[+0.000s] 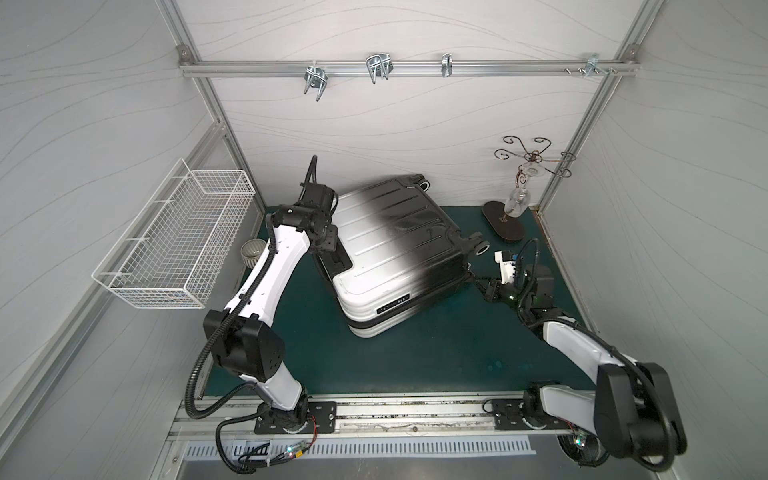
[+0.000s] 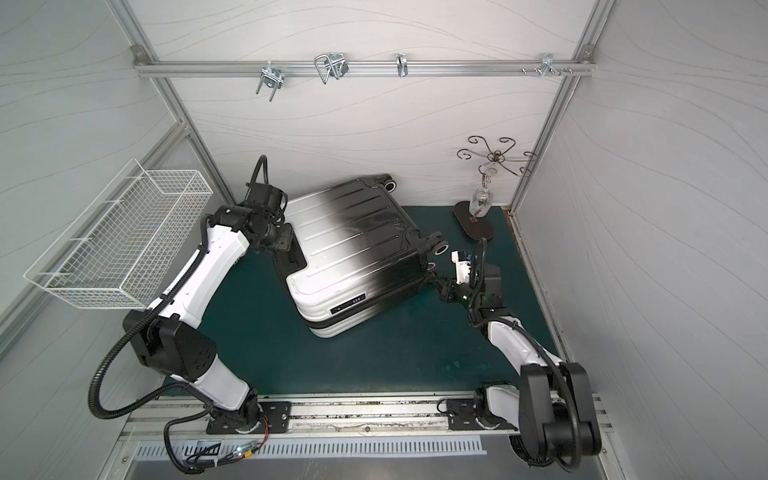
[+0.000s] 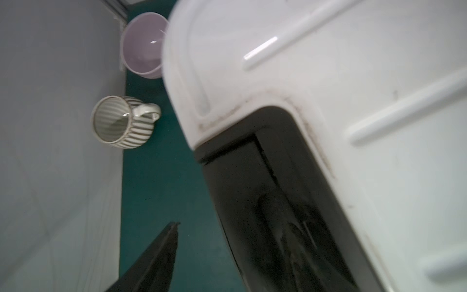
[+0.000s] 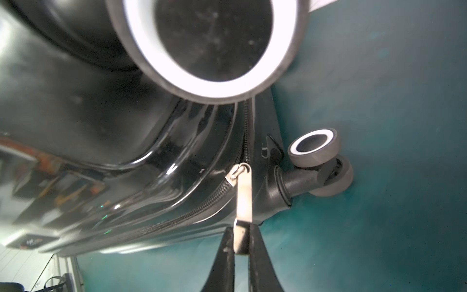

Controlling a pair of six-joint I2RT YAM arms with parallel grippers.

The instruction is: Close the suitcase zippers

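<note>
The silver-and-black hard suitcase (image 1: 392, 248) lies on its side on the green table, askew, its lock strip (image 1: 393, 304) toward the front. In the right wrist view, a metal zipper pull (image 4: 244, 199) hangs from a slider at the wheel-end corner. My right gripper is shut on the free end of that pull. Beside the slider, the zipper track (image 4: 209, 200) curves along the corner. Over the dark handle recess (image 3: 243, 175), on the suitcase's left side, is my left gripper, its fingers spread and nothing seen between them.
Past the suitcase's left edge stand a striped mug (image 3: 136, 124) and a lilac bowl (image 3: 145, 46). A wire basket (image 1: 180, 240) hangs on the left wall. A glass-and-metal stand (image 1: 516, 204) occupies the back right. Table in front is clear.
</note>
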